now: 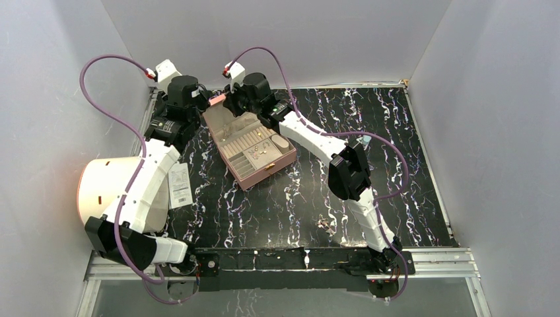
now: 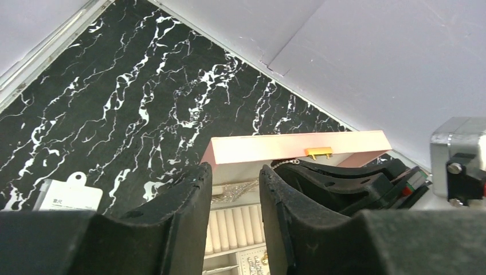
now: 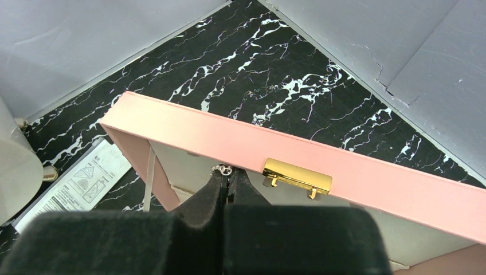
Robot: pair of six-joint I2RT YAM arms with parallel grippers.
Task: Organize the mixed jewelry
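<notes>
The pink jewelry box [image 1: 232,153] stands open, with ring rolls and compartments inside. Small jewelry pieces [image 1: 263,150] lie in its front tray. In the right wrist view, a bit of silver chain [image 3: 222,169] shows at the tips of my right gripper, shut on it just under the lid edge [image 3: 189,123], left of the gold clasp [image 3: 298,177]. My left gripper is open and empty, off to the left of the lid. Through its gap, more chain [image 2: 232,193] shows inside the box; whether it is one piece with the held chain is unclear.
A small heap of jewelry [image 1: 326,226] lies on the marble table near the front. Left of the box are a white printed packet [image 1: 179,186] and a large white cylinder [image 1: 105,191]. The table's right side is mostly clear.
</notes>
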